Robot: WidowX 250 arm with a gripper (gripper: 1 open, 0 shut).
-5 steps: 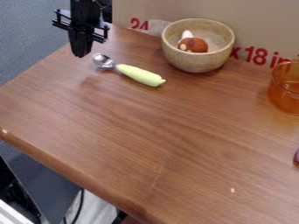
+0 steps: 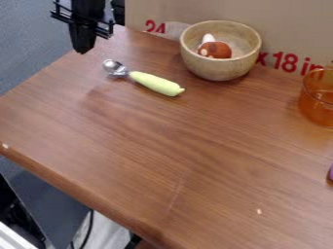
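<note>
My black gripper (image 2: 84, 35) hangs at the top left of the table, above its far left corner; whether its fingers are open or shut is unclear. Just right of and below it, an ice cream scoop (image 2: 156, 84) with a pale yellow handle and metal head lies on the table. Behind it stands a wooden bowl (image 2: 220, 65) holding a reddish-brown round object (image 2: 217, 51) with something white beside it.
An amber translucent cup (image 2: 314, 102) stands at the right edge, with a small purple object (image 2: 329, 174) partly in view below it. A cardboard panel backs the table (image 2: 163, 170), whose centre and front are clear.
My gripper has risen slightly and moved a little to the left. The objects on the table have not moved.
</note>
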